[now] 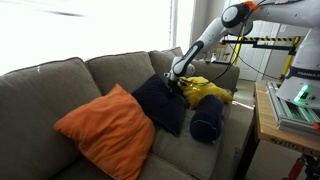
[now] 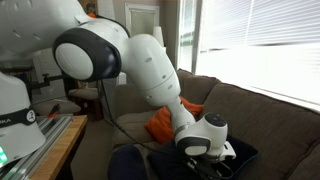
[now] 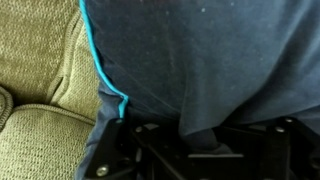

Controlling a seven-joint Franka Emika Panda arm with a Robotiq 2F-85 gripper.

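A dark navy pillow (image 1: 160,104) leans against the sofa back in exterior view 1. At its upper right corner is my gripper (image 1: 175,80), pointing down into the fabric. In the wrist view, the dark cloth of the pillow (image 3: 190,55) fills most of the picture, and a fold of it bulges between the fingers of my gripper. Bright blue piping (image 3: 97,52) runs along the cloth's left edge. The fingertips are partly sunk in dark fabric, so how firmly they press on the fold cannot be made out.
An orange pillow (image 1: 108,133) lies to the left on the grey sofa (image 1: 40,115). A yellow cloth (image 1: 208,91) and a rolled dark bundle (image 1: 207,119) are close to the arm on the right. A wooden table (image 1: 265,130) stands at the right.
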